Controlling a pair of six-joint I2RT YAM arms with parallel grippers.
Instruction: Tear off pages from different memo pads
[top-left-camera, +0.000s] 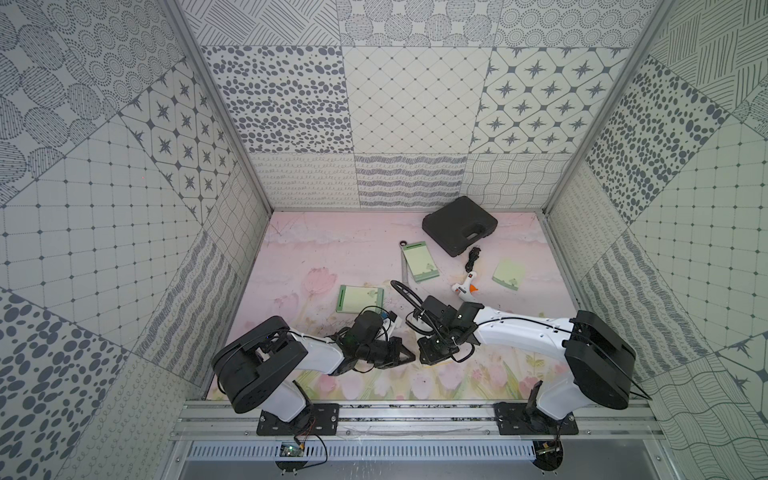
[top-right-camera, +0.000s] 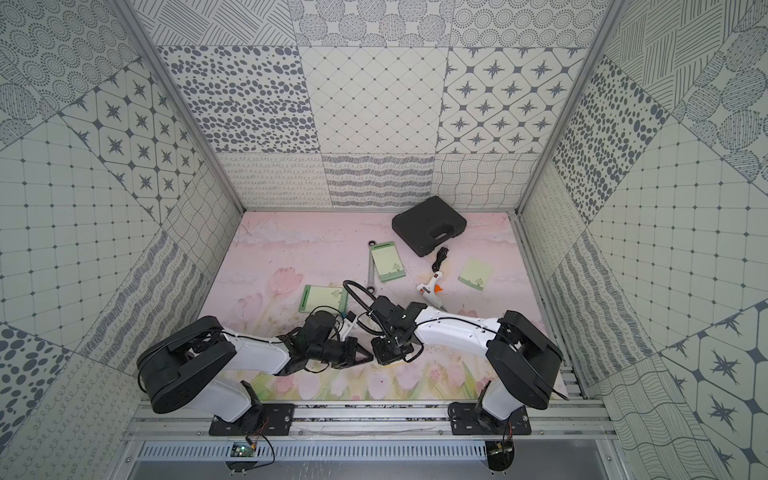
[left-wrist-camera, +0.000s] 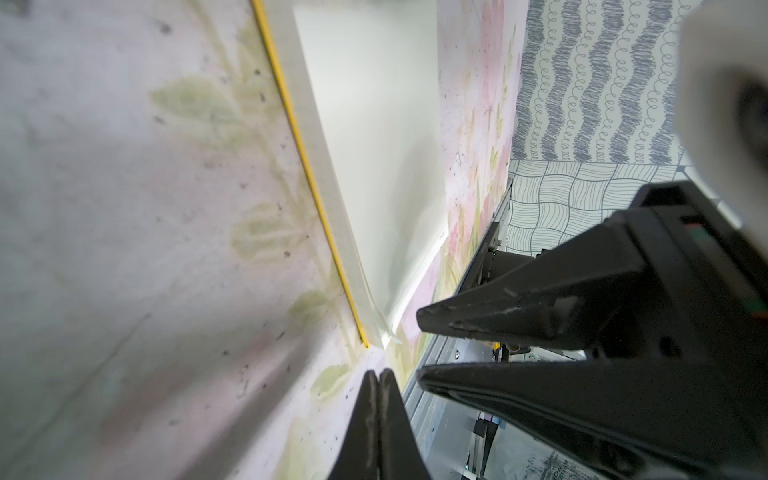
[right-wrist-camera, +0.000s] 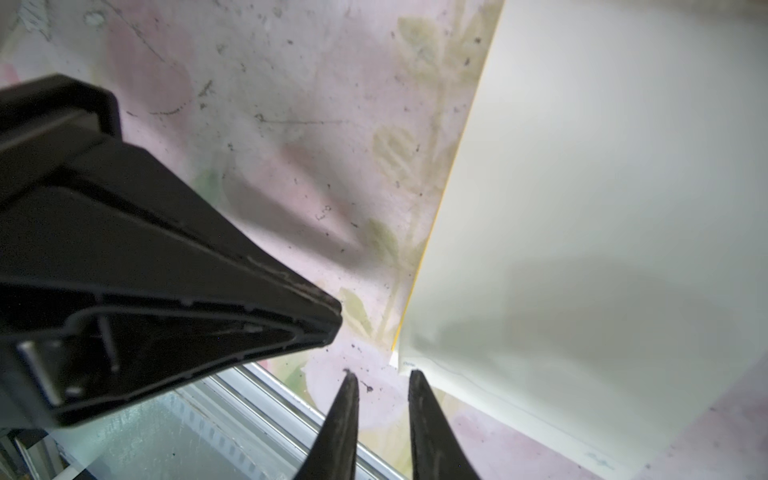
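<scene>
A white memo pad (right-wrist-camera: 576, 232) with a thin yellow base edge lies on the table; the arms cover most of it from above. My left gripper is shut with nothing between its fingers, its tips just off the pad's near corner. My right gripper stands slightly open beside that corner, with no page between its fingers. The top page (left-wrist-camera: 384, 144) lies nearly flat, its corner slightly raised. Two green-bordered pads, one at left (top-left-camera: 360, 299) and one at centre back (top-left-camera: 421, 261), lie farther off.
A loose green sheet (top-left-camera: 509, 273) lies at the right. A black case (top-left-camera: 460, 225), a white-and-orange tool (top-left-camera: 465, 286) with a black cord (top-left-camera: 473, 258), and a wrench (top-left-camera: 404, 264) are at the back. Both grippers are close together; the back left is clear.
</scene>
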